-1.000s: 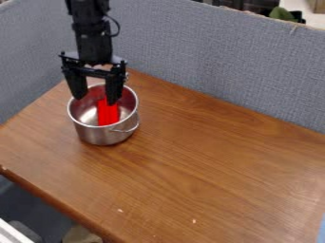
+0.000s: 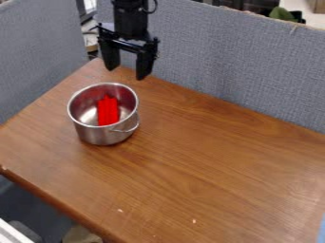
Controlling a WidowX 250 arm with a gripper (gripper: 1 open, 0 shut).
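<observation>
A steel pot [image 2: 86, 123] with a wire handle stands on the wooden table at the left, a red object [image 2: 108, 111] lying inside it. My black gripper [image 2: 127, 61] hangs at the top centre, behind and above the pot, in front of the grey padded wall, its fingers spread open with nothing visible between them.
Grey padded walls [image 2: 254, 66] border the table [image 2: 216, 171] at the back and left. The middle and right of the wooden surface are clear.
My gripper has risen and moved back and to the right, away from over the pot. The pot and red object look unmoved.
</observation>
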